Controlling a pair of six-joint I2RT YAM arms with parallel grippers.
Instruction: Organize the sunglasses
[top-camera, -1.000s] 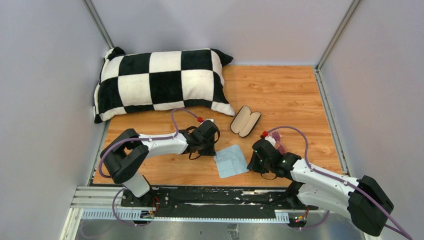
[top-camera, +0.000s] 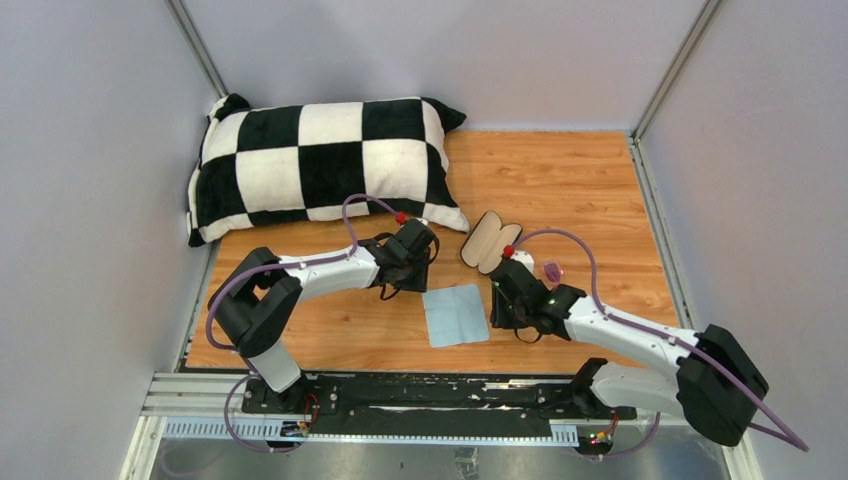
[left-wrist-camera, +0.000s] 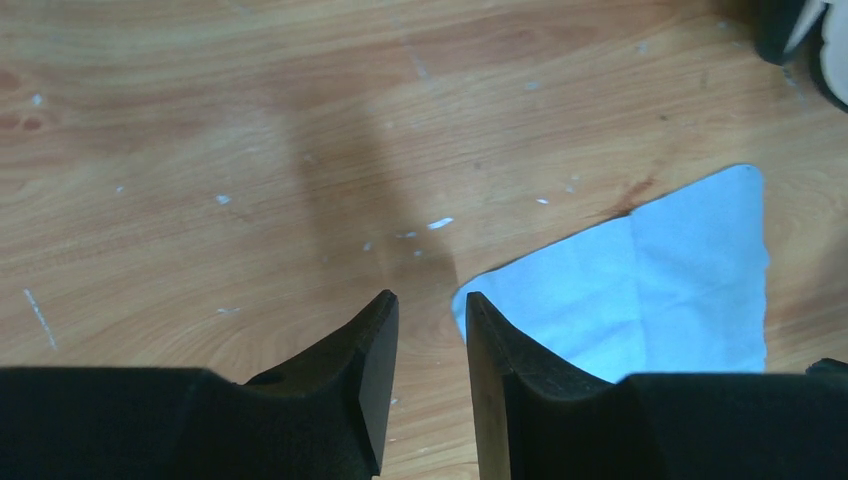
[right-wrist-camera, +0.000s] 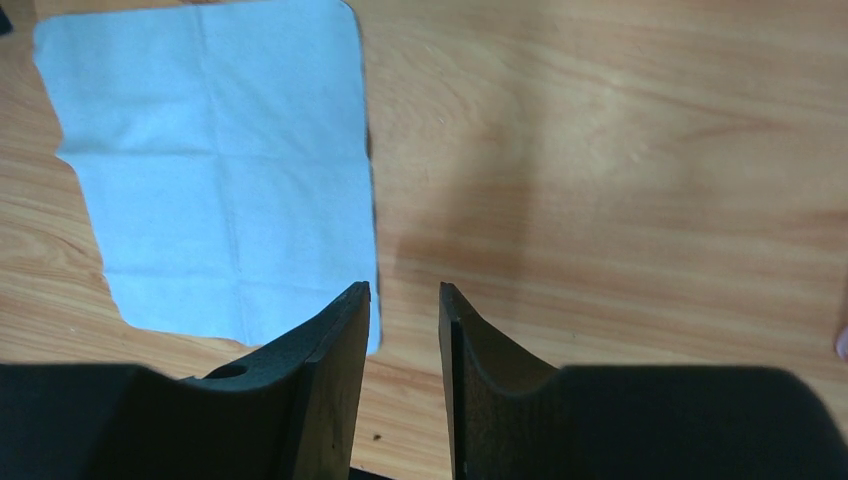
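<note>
A light blue cloth (top-camera: 455, 316) (left-wrist-camera: 700, 270) (right-wrist-camera: 280, 160) lies flat on the wood, between my two grippers. An open, empty glasses case (top-camera: 490, 242) sits behind it. Pink sunglasses (top-camera: 552, 271) are partly visible beside the right arm in the top view. My left gripper hangs above the cloth's left corner, part open with a narrow gap and nothing between its fingertips. My right gripper is open over bare wood at the cloth's right edge.
A checkered pillow (top-camera: 320, 160) fills the back left. The back right of the wooden board (top-camera: 545, 170) is clear. Walls border both sides and the back.
My right arm has moved back and left, uncovering more space at the front right. My left gripper has lifted back from the cloth, which now lies straighter.
</note>
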